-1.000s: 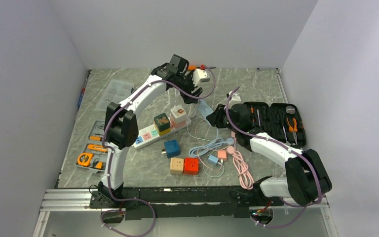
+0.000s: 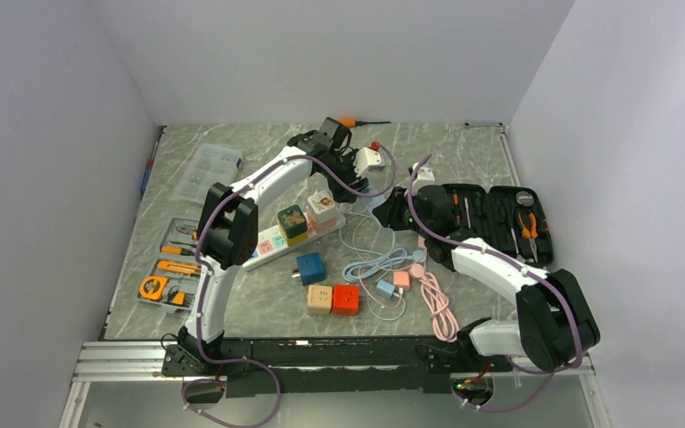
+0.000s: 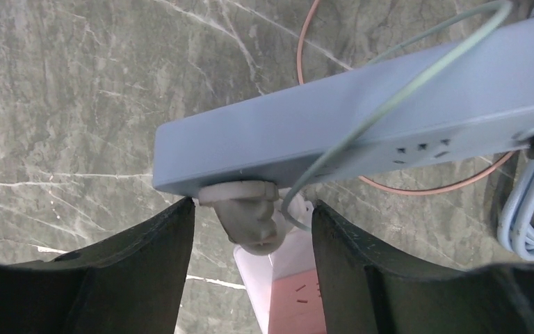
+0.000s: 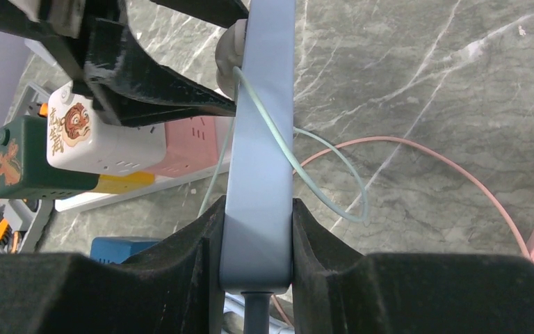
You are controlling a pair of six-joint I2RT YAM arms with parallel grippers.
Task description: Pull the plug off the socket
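My right gripper is shut on a pale blue power strip (image 4: 263, 174), which it holds lengthwise above the table. A grey plug (image 3: 247, 216) sits on the strip's side near its far end, with a pale cord beside it. My left gripper stands open around that plug, fingertips on either side of it; whether they touch it is not clear. In the right wrist view the left fingers partly hide the plug.
A white strip (image 2: 265, 247) with cube adapters lies left of centre. Blue, beige and red cubes (image 2: 345, 300), coiled cables and a pink block sit at the front. Tool cases (image 2: 524, 227) lie on either side. Marble table shows between them.
My left gripper has moved toward the front and slightly right, down to the strip and its plug. The right gripper and strip have barely moved.
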